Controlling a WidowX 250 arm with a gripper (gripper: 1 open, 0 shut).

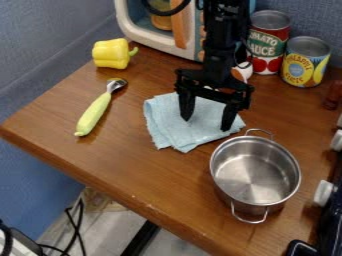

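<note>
My black gripper (207,116) hangs over a light blue folded cloth (171,130) on the wooden table (80,150), its two fingers pointing down and apart at or just above the cloth. I see nothing held between them. Part of the cloth is hidden behind the gripper.
A steel pot (254,175) sits front right. At left lie a metal scoop with a pale green handle (92,114) and a yellow pepper (112,52). Cans (265,52) (306,64) and a toy oven (160,25) stand at the back. The front-left tabletop is clear.
</note>
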